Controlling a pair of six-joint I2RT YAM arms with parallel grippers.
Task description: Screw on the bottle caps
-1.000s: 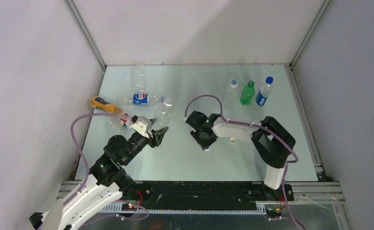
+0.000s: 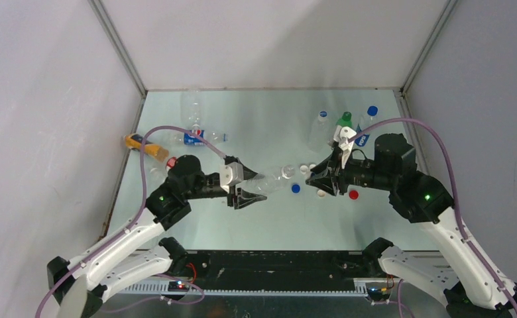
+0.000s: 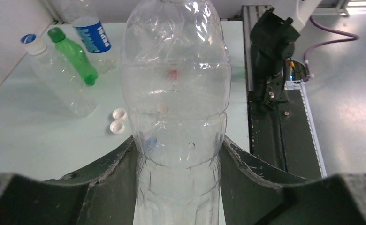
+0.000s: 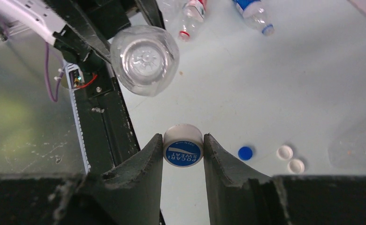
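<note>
A clear bottle (image 3: 176,93) lies roughly horizontal in my left gripper (image 2: 249,182), which is shut on its body; the far end points toward the right arm. My right gripper (image 2: 312,177) holds a white cap with a blue label (image 4: 183,151) between its fingertips, a short way from that bottle. On the table are a blue cap (image 4: 245,153), white caps (image 4: 295,165) and a red cap (image 2: 353,195).
Several bottles lie at the left, among them a Pepsi bottle (image 2: 194,138) and an orange one (image 2: 143,146). A green bottle (image 2: 345,120) and others stand back right. The front of the table is clear.
My right gripper has risen from the table with a cap and moved right, turning toward the left one. My left gripper has moved right with the bottle, turning it toward the right arm.
</note>
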